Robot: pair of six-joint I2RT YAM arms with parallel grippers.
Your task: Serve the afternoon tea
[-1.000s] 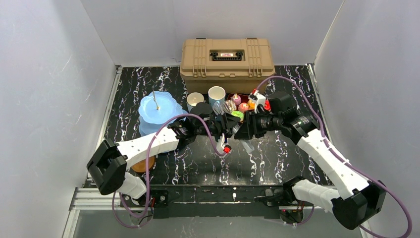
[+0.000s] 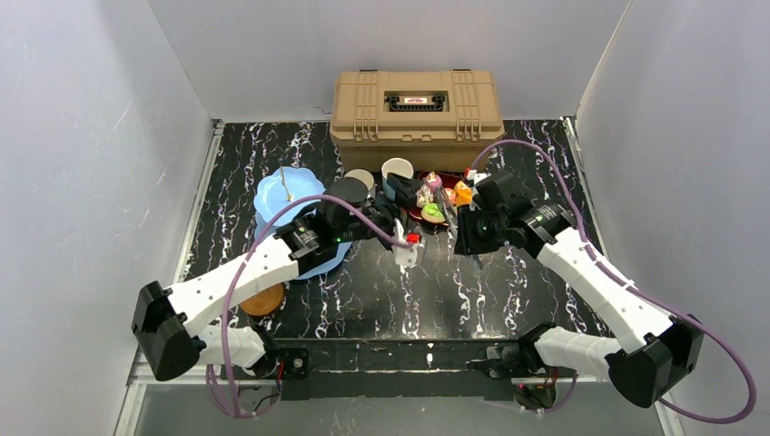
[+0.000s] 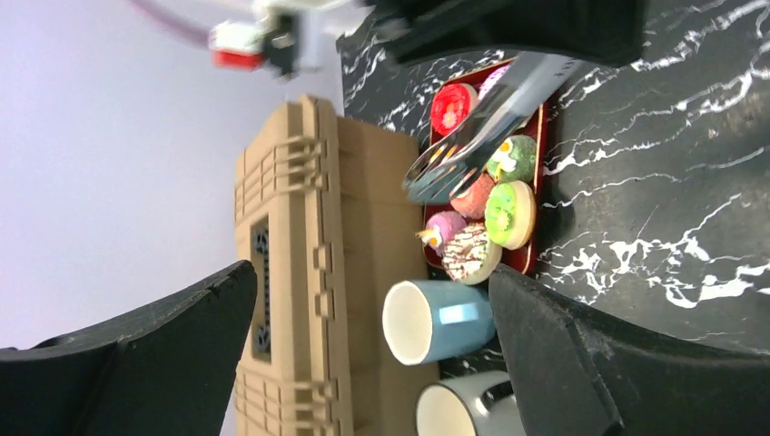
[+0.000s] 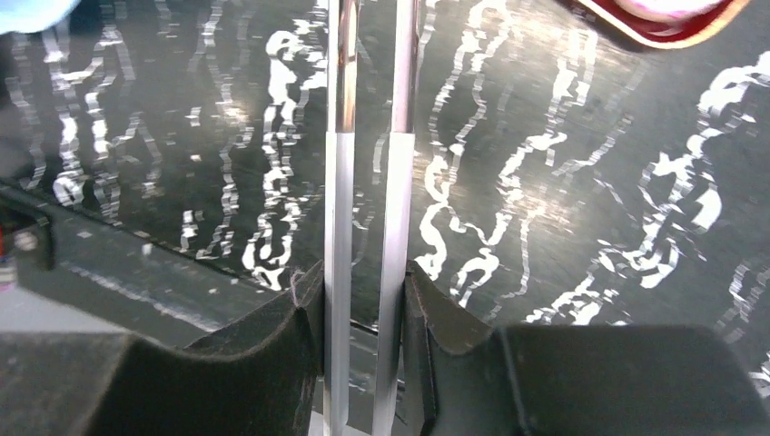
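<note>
My right gripper is shut on a pair of silver tongs (image 4: 339, 209), whose two long arms run up between its fingers. In the left wrist view the tongs (image 3: 498, 127) slant across a red tray (image 3: 542, 136) of toy sweets; whether they touch any is unclear. A green-topped cake (image 3: 510, 214), a striped donut (image 3: 470, 254) and several others lie in the tray. My left gripper is open and empty, with the blue mug (image 3: 459, 318) in view beyond its fingers. A light-blue tiered stand (image 2: 289, 197) stands on the left, partly behind the left arm.
A second mug (image 3: 486, 404) stands beside the blue one. The tan case (image 2: 418, 118) closes off the back, close behind mugs and tray. A round wooden piece (image 2: 262, 301) lies at front left. The front middle of the marble table (image 2: 381, 304) is clear.
My left gripper has moved back and left, away from the right gripper, and now stands open. The tongs, earlier between the two grippers, are now in the right one alone and have turned.
</note>
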